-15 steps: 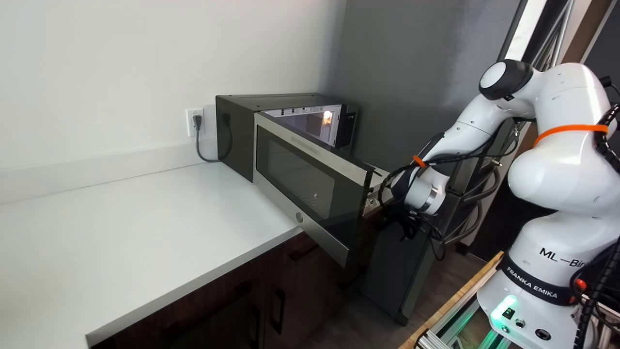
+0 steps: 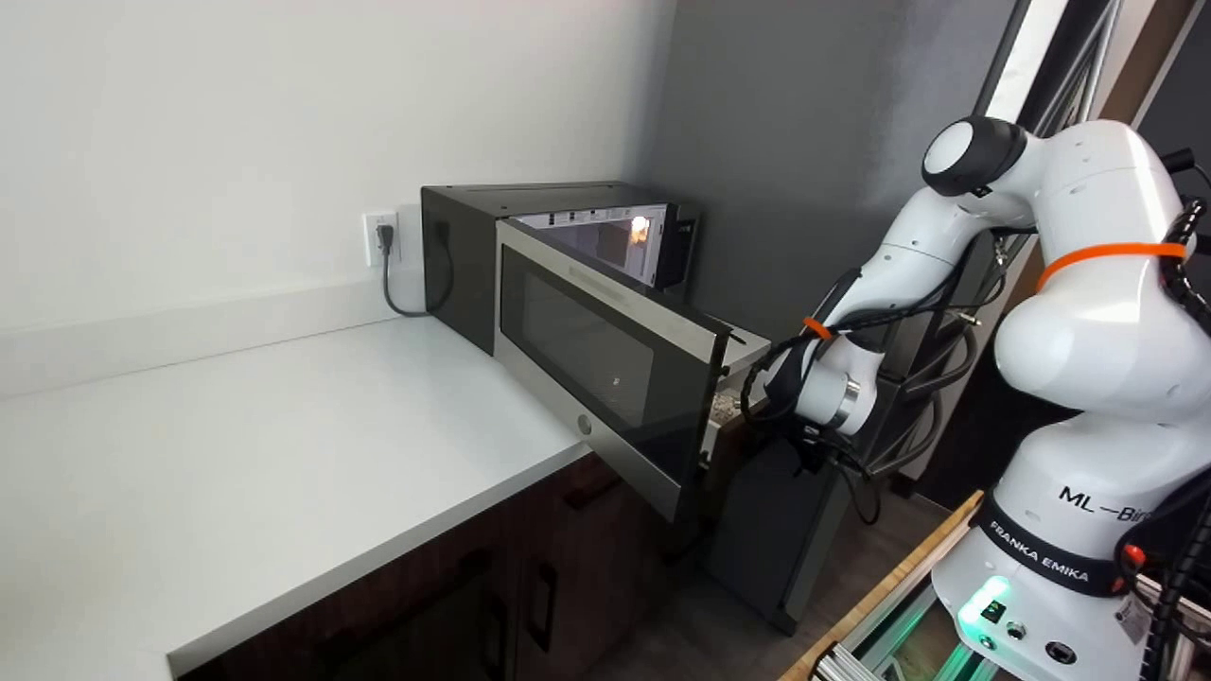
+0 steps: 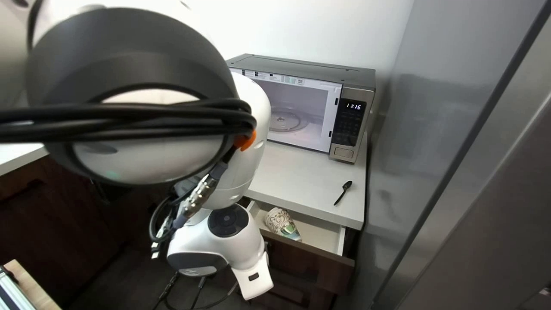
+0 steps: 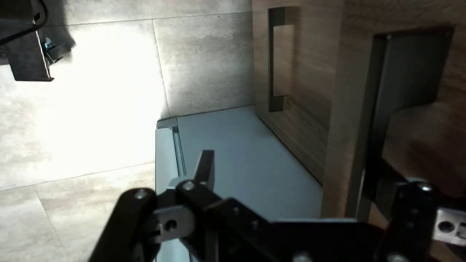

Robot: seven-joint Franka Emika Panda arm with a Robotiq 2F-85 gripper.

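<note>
A wooden drawer (image 3: 310,258) stands partly pulled out below the counter, with patterned paper cups (image 3: 281,222) lying on their side in it. The wrist view shows its dark handle (image 4: 413,70) at the right. My gripper is open, its fingers wide apart. One finger (image 4: 205,166) hangs clear of the drawer; the other is dark and close to the handle's lower end, and whether it touches cannot be told. In exterior view 2 the arm hides the gripper. Above, the microwave (image 3: 354,124) has its door (image 2: 602,352) swung wide, with only the glass turntable visible inside.
A black spoon (image 3: 343,193) rests on the counter (image 3: 299,175) before the microwave. The grey refrigerator side (image 3: 439,155) closes off the right. The open microwave door juts past the counter edge near my arm. Lower down is another cabinet handle (image 4: 273,61). The left counter (image 2: 284,454) is bare.
My hand has shifted slightly right and down in exterior view 1. More of the drawer's pale side and the cups shows beyond the microwave door, so the drawer appears further out.
</note>
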